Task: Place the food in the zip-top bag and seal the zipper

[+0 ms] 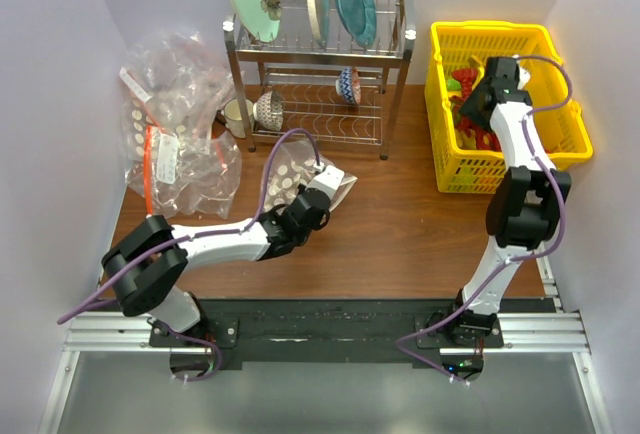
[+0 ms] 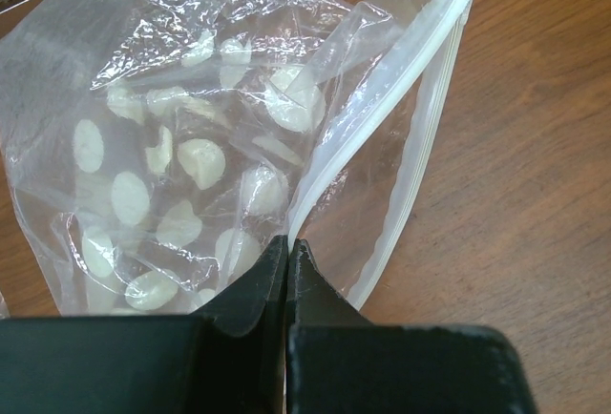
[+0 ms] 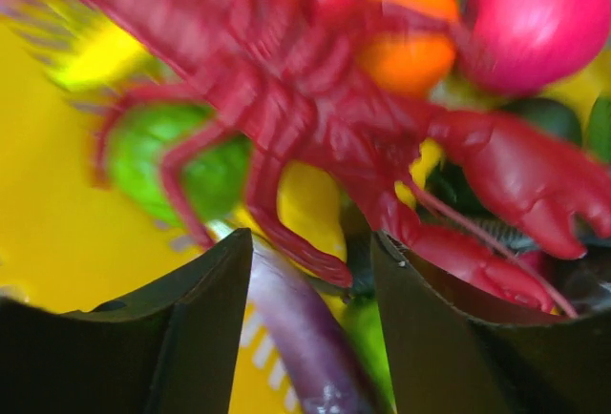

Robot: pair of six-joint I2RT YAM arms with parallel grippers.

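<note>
A clear zip top bag [image 2: 162, 175] with white round patterns lies on the wooden table; my left gripper is shut at its white zipper edge [image 2: 372, 118]. My right gripper is down inside the yellow bin [image 1: 555, 149], fingers apart just over a red toy lobster [image 3: 296, 118] and a purple eggplant [image 3: 310, 338]. Around them lie a green round item [image 3: 191, 166], an orange [image 3: 406, 47], a pink fruit [image 3: 525, 13] and other food.
More bags [image 1: 175, 164] lie piled at the back left. A metal dish rack [image 1: 390, 114] with plates and cups stands at the back centre. The table's front middle is clear.
</note>
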